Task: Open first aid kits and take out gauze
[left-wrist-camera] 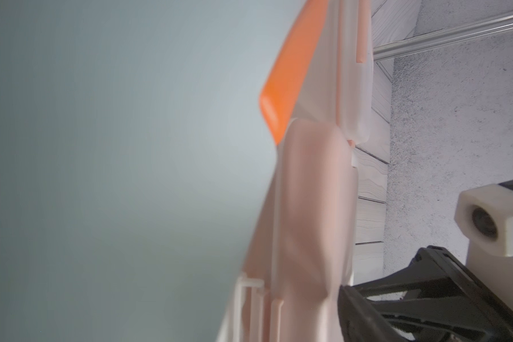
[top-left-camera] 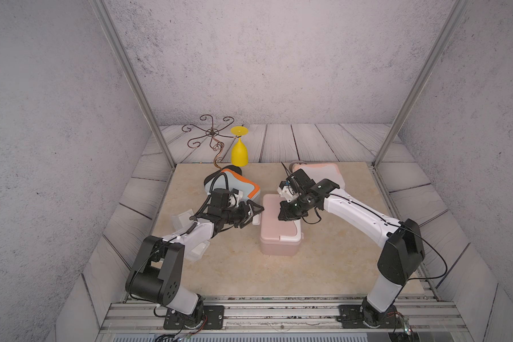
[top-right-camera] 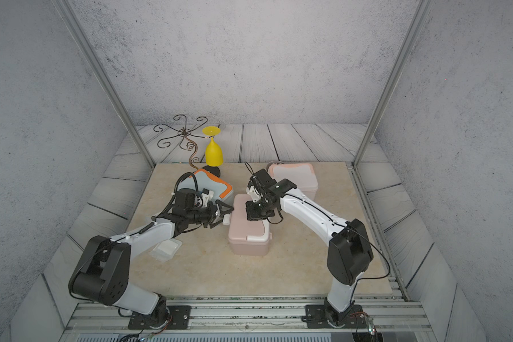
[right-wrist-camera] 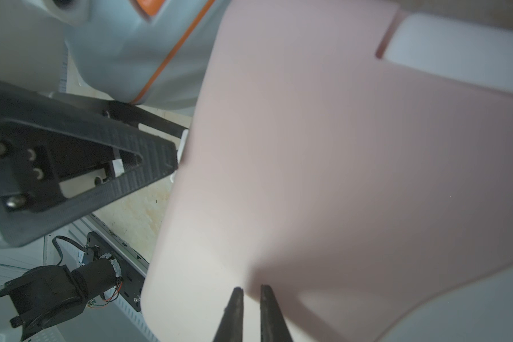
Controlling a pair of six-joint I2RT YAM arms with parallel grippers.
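The pink first aid kit (top-left-camera: pixel 273 233) stands at the table's middle with its lid down. My left gripper (top-left-camera: pixel 250 211) is at its left side, beside a white latch (top-left-camera: pixel 256 220); whether it grips the latch is unclear. My right gripper (top-left-camera: pixel 286 209) is over the lid, with fingertips close to the pink surface, how far its fingers stand apart hard to judge. In the right wrist view the lid (right-wrist-camera: pixel 325 171) fills most of the frame. The grey-blue kit with orange trim (top-right-camera: pixel 205 182) lies just behind my left gripper.
Another pink-white case (top-right-camera: pixel 291 176) stands back right. A yellow goblet (top-left-camera: pixel 239 151) and wire stand (top-left-camera: pixel 212 132) are at the back left. Clear plastic containers (top-right-camera: pixel 166 249) lie left, partly behind my left arm. The table's front and right are clear.
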